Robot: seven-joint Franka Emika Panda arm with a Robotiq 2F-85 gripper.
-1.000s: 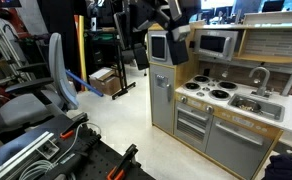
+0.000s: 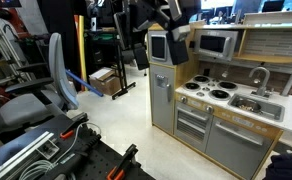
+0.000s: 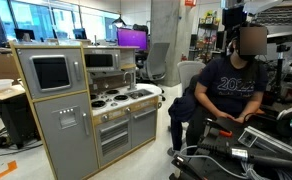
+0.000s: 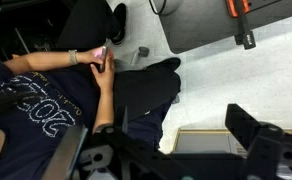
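Observation:
My gripper [image 2: 154,62] hangs high in exterior view 1, in front of the toy kitchen [image 2: 241,135] and well apart from it. Its two dark fingers stand apart with nothing between them. In the wrist view, the gripper shows open at the bottom edge, over pale floor. The toy kitchen has a microwave [image 2: 216,42], a stovetop [image 2: 208,90] with several dark burners, a sink [image 2: 256,106] with a faucet, and cabinet doors that look closed. In exterior view 2, its tall cabinet [image 3: 68,130] stands at the left end.
A seated person [image 3: 231,88] is close to the arm's base and lies on the left in the wrist view. The dark table [image 4: 211,28] carries clamps and cables. Pale floor [image 2: 136,125] between table and kitchen is clear. An office chair [image 2: 31,95] stands left.

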